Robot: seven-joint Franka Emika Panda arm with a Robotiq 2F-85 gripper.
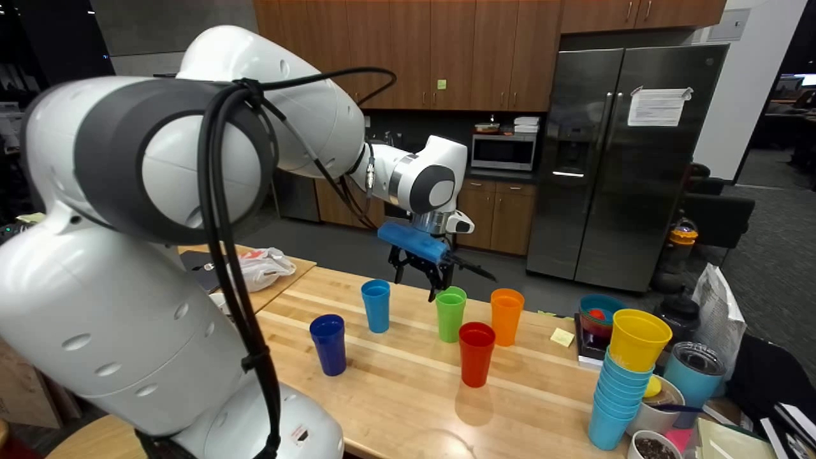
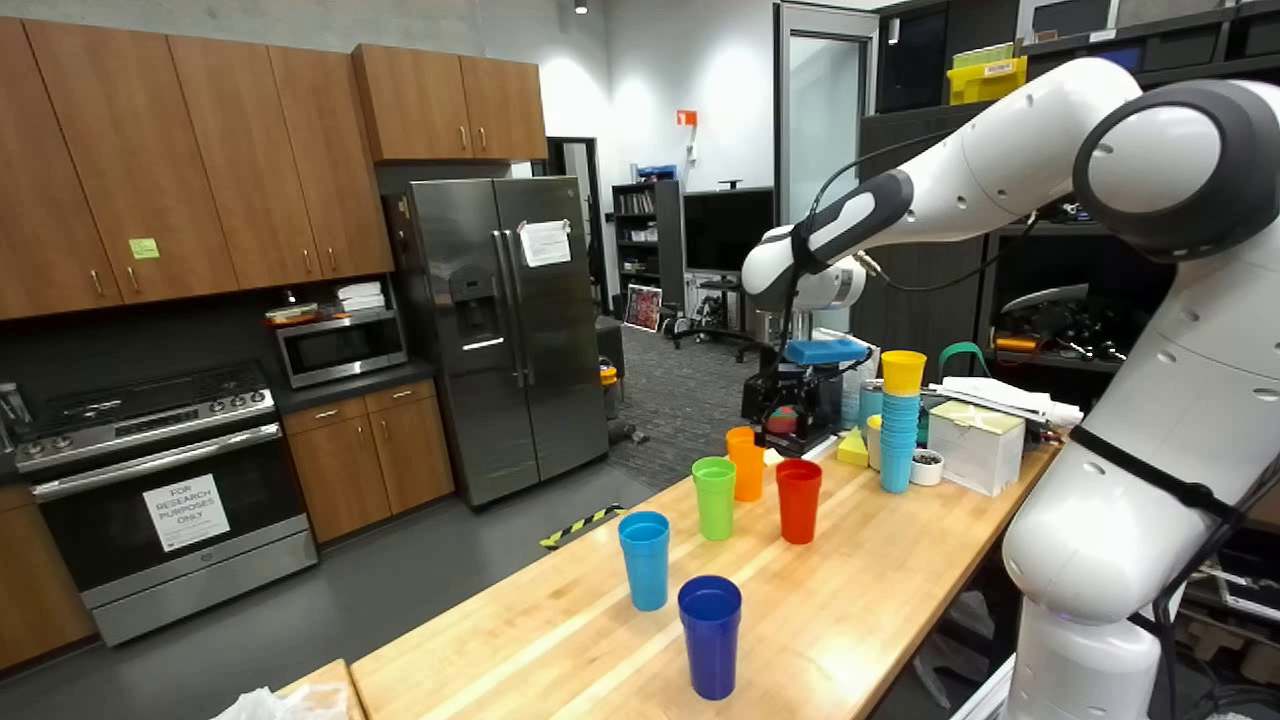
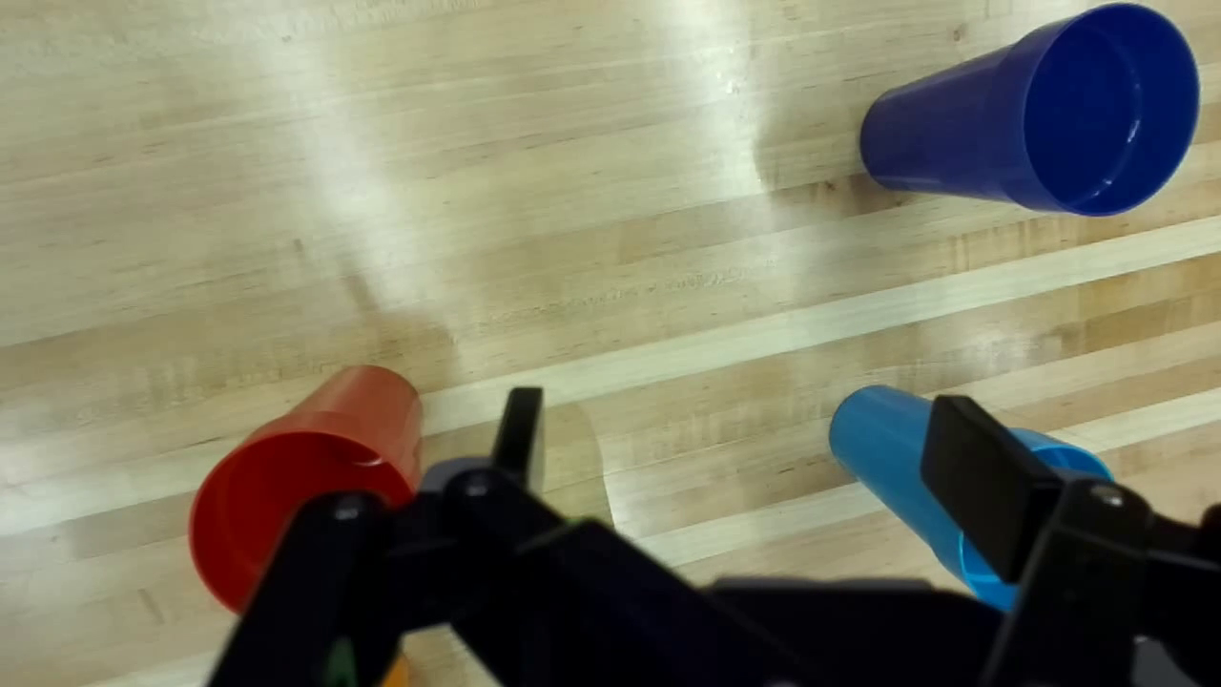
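Observation:
Set apart on the wooden table are a dark blue cup [image 1: 329, 345], a light blue cup [image 1: 376, 307], a green cup [image 1: 451, 315], an orange cup [image 1: 505, 317] and a red cup [image 1: 475, 356], all upright. My gripper is open, its fingers wide apart and only bare wood showing between the tips. In the wrist view one finger [image 3: 984, 481] overlaps the light blue cup [image 3: 887, 441], while the other side covers part of the red cup [image 3: 292, 481]; the green cup is mostly hidden there. The gripper hangs above the table's far side.
At the table's right end a yellow cup [image 1: 640, 340] tops a stack of light blue cups [image 1: 619, 398], with bowls, a tumbler [image 1: 694, 371] and other clutter close around. A white plastic bag [image 1: 264, 268] lies at the left end. The table's near middle is clear.

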